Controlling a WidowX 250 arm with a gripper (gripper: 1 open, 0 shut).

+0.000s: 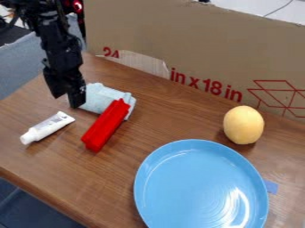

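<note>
The black gripper (67, 93) hangs at the upper left, open, at the left end of a folded pale blue cloth (93, 94). A red elongated object (103, 126) lies diagonally beside the cloth, partly over its edge or against it. A white tube (45, 127) lies to the front left of the red object. A yellow potato-like object (243, 125) sits at the right. A blue plate (201, 187) takes up the lower right.
A cardboard box (202, 49) stands along the back of the wooden table (107, 178). The table's middle and front left are clear. A small piece of blue tape (272, 188) is at the plate's right.
</note>
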